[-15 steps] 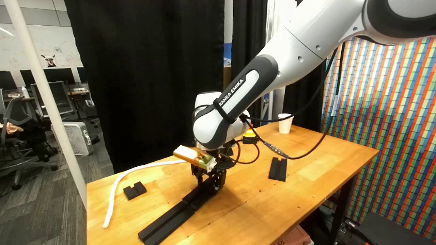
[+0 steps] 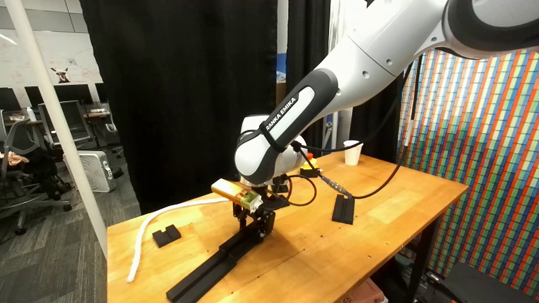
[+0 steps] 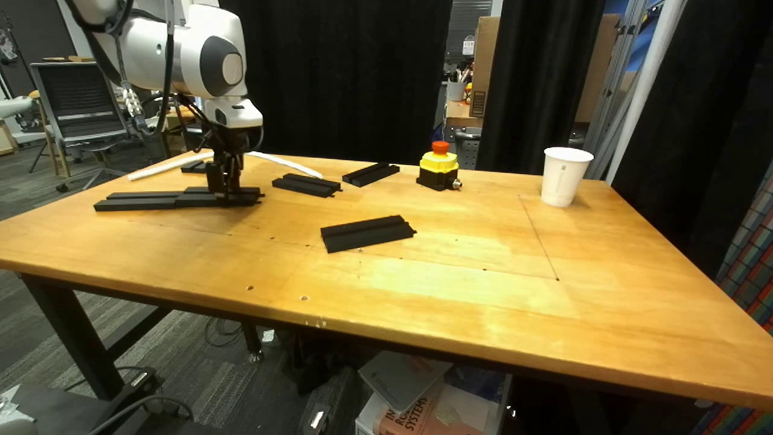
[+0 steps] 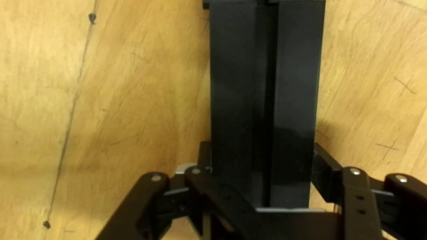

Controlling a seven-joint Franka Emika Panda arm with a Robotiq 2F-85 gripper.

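Note:
My gripper (image 2: 257,224) is shut across a black grooved track piece (image 4: 234,92), one finger against each long side in the wrist view. The held piece lies low, end to end with a second black track piece (image 2: 202,277) that reaches toward the table's near left. At the junction a small step shows between the two, and whether they interlock cannot be told. In exterior view 2 the gripper (image 3: 226,177) is over the right part of this line, with the outer track piece (image 3: 136,203) flat on the table to its left.
Further black pieces lie apart: a short one (image 2: 166,235), a single track piece (image 3: 368,233) and two more behind it. A white cord (image 2: 146,222) curves along the left. An emergency stop button (image 3: 438,168) and a paper cup (image 3: 565,176) stand farther off. The table's front is clear.
The arm and held piece have moved slightly toward the near left. The outer track piece has shifted the same way, and the junction now looks stepped.

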